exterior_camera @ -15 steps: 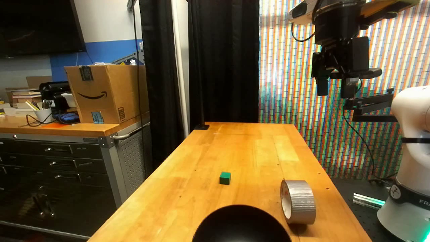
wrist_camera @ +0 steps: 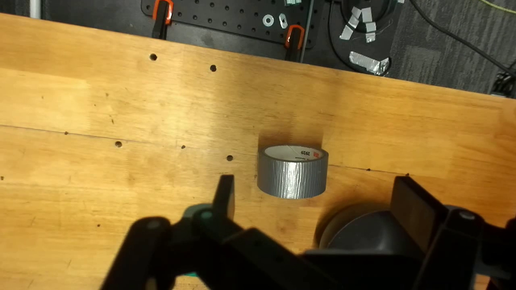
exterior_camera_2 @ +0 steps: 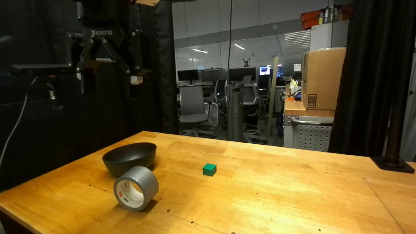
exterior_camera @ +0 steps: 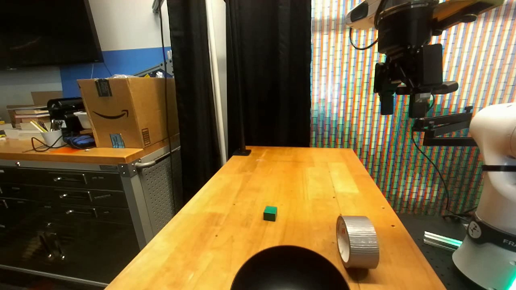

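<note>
High above the table my gripper is open, its fingers wide apart with nothing between them. In the second exterior view the gripper (exterior_camera_2: 105, 87) hangs at the upper left, clear of everything on the table. A roll of silver tape (wrist_camera: 292, 178) rests on its curved side, its open end showing a white core. Close to it stands a black bowl (exterior_camera_2: 130, 156), partly covered by a finger in the wrist view. A small green block (exterior_camera: 270, 213) lies alone on the wood; my gripper hides most of it in the wrist view.
The wooden table (exterior_camera_2: 273, 175) has wide free room around the block. A black stand base (exterior_camera_2: 392, 164) sits at the table's far end. Orange-tipped clamps (wrist_camera: 294, 36) lie just beyond the edge on the robot's side. A cardboard box (exterior_camera: 128, 111) is on a separate bench.
</note>
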